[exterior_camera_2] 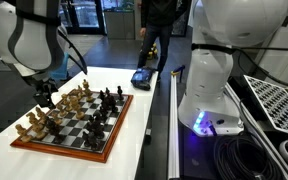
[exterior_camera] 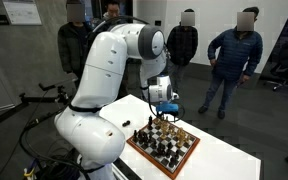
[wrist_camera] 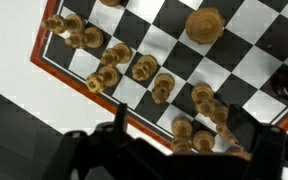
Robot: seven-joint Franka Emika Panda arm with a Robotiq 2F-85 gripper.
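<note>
A wooden chessboard with a reddish-brown rim lies on the white table, carrying light brown and dark pieces. Over the board's light-piece side is my gripper, pointing down. Its two dark fingers stand wide apart, so it is open. In the wrist view several light pieces show between and just beyond the fingers, with none gripped. Another light piece stands by itself on its square. A larger round tan top appears farther up. Dark pieces fill the opposite side. The fingertips are hard to make out in the exterior views.
Bare white table extends to the right of the board. A few small dark items lie left of it. Several people stand behind the table, one in a blue jacket. Neighbouring pieces crowd the space under the gripper.
</note>
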